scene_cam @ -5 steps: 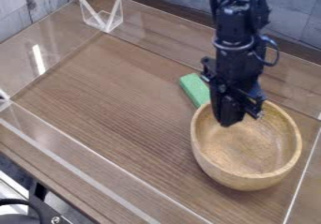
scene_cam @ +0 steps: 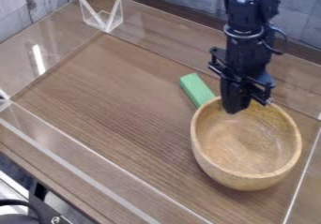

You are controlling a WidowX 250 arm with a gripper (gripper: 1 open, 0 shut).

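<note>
My black gripper (scene_cam: 236, 100) points down at the back rim of a large tan wooden bowl (scene_cam: 245, 156) on the right of the table; it looks shut, with nothing visible between its fingers. Its tips are at or just above the rim; whether they touch it I cannot tell. A green block (scene_cam: 196, 88) lies behind the bowl, to the left of the gripper.
The wooden table (scene_cam: 100, 106) is clear across the middle and left. A clear V-shaped acrylic holder (scene_cam: 103, 13) stands at the back left. A black round object (scene_cam: 19, 212) sits at the front left corner.
The gripper has moved back from over the bowl's inside toward its back rim and the arm looks higher or farther back. The bowl and block look in place.
</note>
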